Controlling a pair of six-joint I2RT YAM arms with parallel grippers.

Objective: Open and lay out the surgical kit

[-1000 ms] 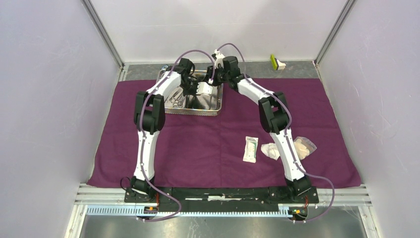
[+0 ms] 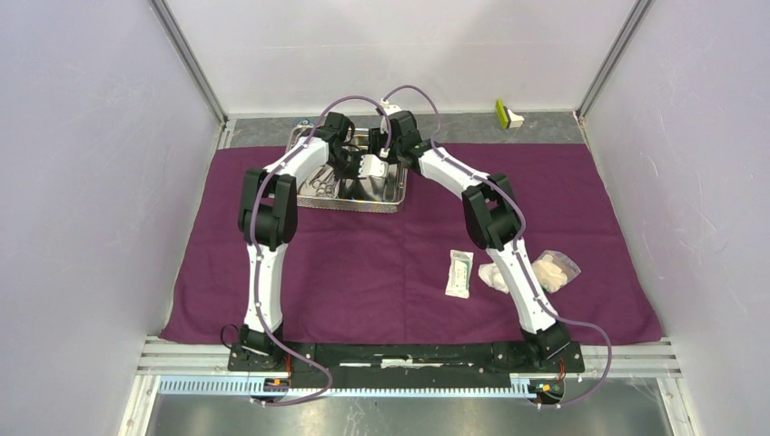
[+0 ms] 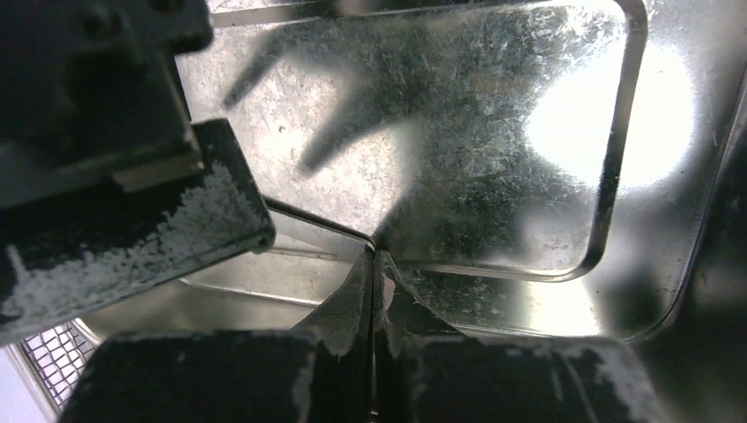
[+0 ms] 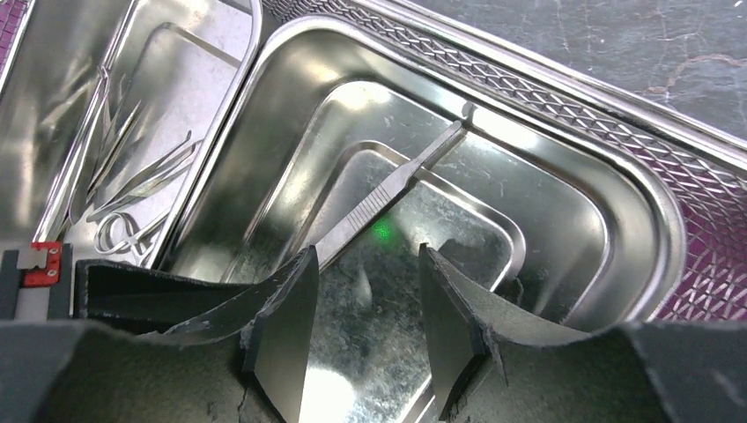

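My left gripper is shut down in the steel tray (image 3: pixel 467 123); a thin metal strip reaches its fingertips, and whether it is held I cannot tell. My right gripper stands open above the same tray, where a flat-handled metal instrument, like a scalpel handle (image 4: pixel 370 204), lies diagonally. Scissors (image 4: pixel 128 233) and tweezers (image 4: pixel 154 176) lie in the neighbouring compartment. In the top view both grippers are over the mesh basket (image 2: pixel 350 205) at the back, partly hidden by the arms.
A white packet (image 2: pixel 459 272), white bundle (image 2: pixel 493 277) and bagged item (image 2: pixel 554 271) lie at front right, near the right arm. A yellow-green object (image 2: pixel 504 114) sits at the back right. The cloth's middle is clear.
The right arm has moved left and further over the basket. The left arm has shifted slightly left and toward the front.
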